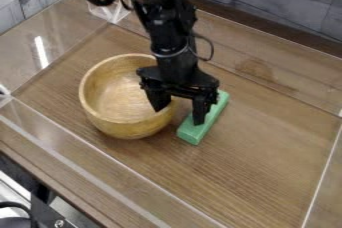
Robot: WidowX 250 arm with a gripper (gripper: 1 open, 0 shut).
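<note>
A black gripper (182, 100) hangs low in the middle of the view, its open fingers at the right rim of a tan bowl (110, 82) and over the upper part of a green block (201, 124). The block lies on the wooden table just right of the bowl. Part of the bowl's right side and the block's top end are hidden by the gripper. I cannot tell whether the fingers touch the block.
The wooden table (267, 152) is clear to the right and in front. A crumpled whitish item (107, 4) lies at the back left. A dark cable or object (14, 214) is at the lower left corner.
</note>
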